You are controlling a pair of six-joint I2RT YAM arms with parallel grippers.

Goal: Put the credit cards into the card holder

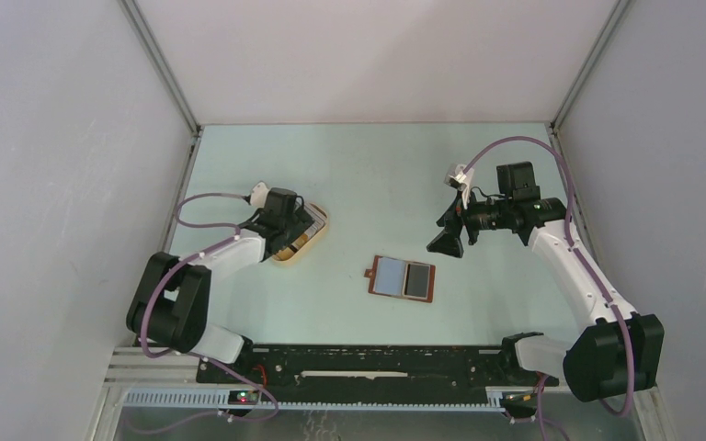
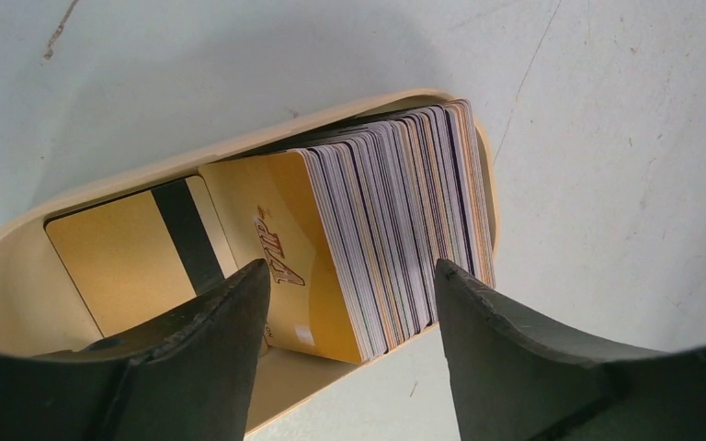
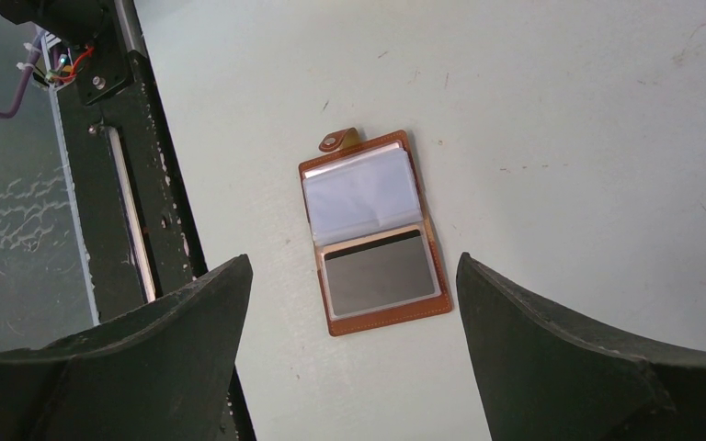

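Observation:
A fanned stack of credit cards [image 2: 368, 234] leans inside the beige oval tray [image 2: 170, 165], the foremost face yellow with lettering. One more yellow card [image 2: 138, 246] with a dark stripe lies flat beside the stack. My left gripper hangs over the tray, its fingers apart and nothing between them but the view of the cards below. The brown card holder [image 3: 374, 231] lies spread on the table, with clear sleeves and a snap strap [image 3: 338, 140]. In the top view, my right gripper [image 1: 446, 241] stands open to the right of the card holder [image 1: 401, 278], empty.
The tray [image 1: 325, 225] stands left of centre, partly covered by the left arm in the top view. Free tabletop surrounds the card holder, and the far middle is clear. A black rail [image 1: 349, 358] runs along the front edge.

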